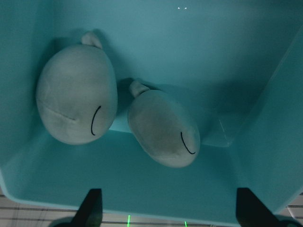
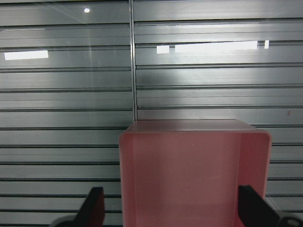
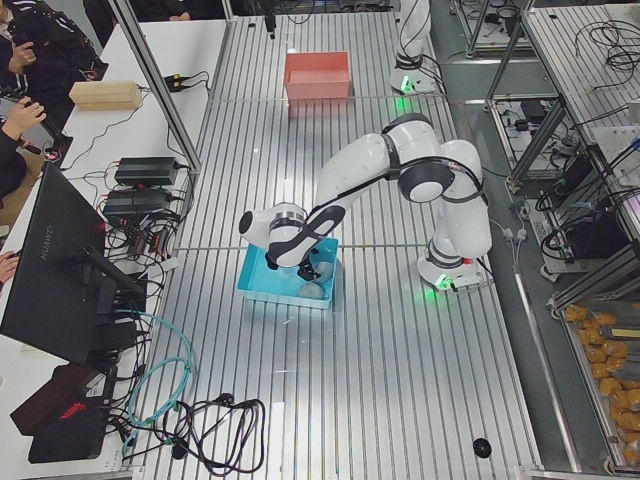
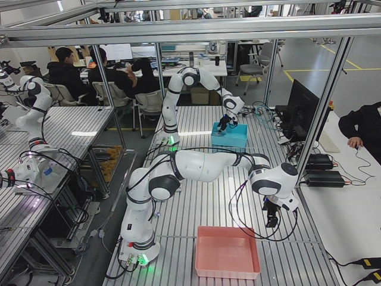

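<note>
Two grey plush toys, a larger one [image 1: 75,94] and a smaller one [image 1: 163,127], each with a small tail and a black curved line, lie in the blue bin [image 1: 246,42]. My left gripper is open just over them, partly inside the bin in the camera left view, with nothing between its fingers. My right gripper hangs open and empty above the pink bin [image 2: 189,165], which looks empty.
The bins stand on a slatted metal table [image 3: 380,360]. A monitor [image 3: 55,260], cables and power boxes line one side. Loose black cables lie on the table near one end. The table around both bins is mostly clear.
</note>
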